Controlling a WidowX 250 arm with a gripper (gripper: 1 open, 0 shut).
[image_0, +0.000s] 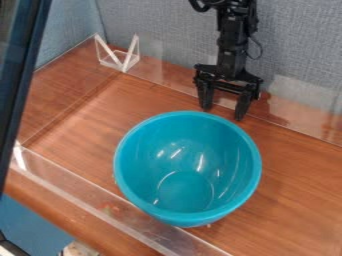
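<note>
My black gripper (222, 100) is at the back of the wooden surface, near the grey wall, pointing down with its two fingers apart and nothing visible between them. A large glossy teal bowl (187, 185) sits upright in the front middle, in front of and below the gripper, apart from it. Only small glints show inside the bowl.
A clear plastic piece with white edges (118, 58) stands in the back left corner. Clear strips edge the wooden surface (94, 110) at the back and front left. A dark vertical edge fills the left side. The wood left and right of the bowl is bare.
</note>
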